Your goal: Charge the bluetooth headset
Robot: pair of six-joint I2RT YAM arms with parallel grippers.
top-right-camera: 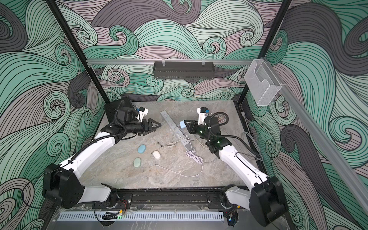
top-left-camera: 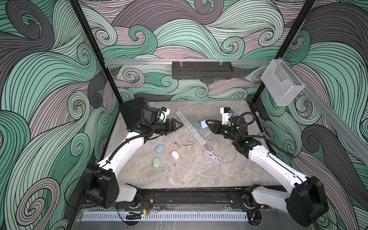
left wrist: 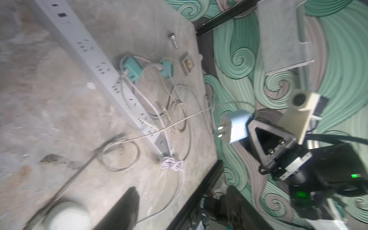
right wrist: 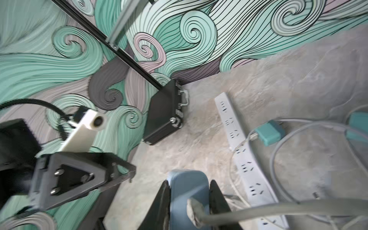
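Note:
A light blue charger plug (left wrist: 236, 124) is gripped by my right gripper, above the table. In the left wrist view its prongs point left, away from the fingers, and a grey cable runs from it. My left gripper stands open and empty, to the left of the power strip. The long white power strip (right wrist: 245, 157) lies diagonally on the table with several bare sockets. Three small rounded cases rest front left: white (top-left-camera: 175, 154), blue (top-left-camera: 159, 148) and green (top-left-camera: 156, 162). Which one holds the headset cannot be told.
Two teal adapters (left wrist: 132, 69) with tangled cables lie beside the strip. A bundled lilac cable (top-left-camera: 212, 156) sits at its near end. A black case (right wrist: 164, 111) stands at the back left. The front table is mostly clear.

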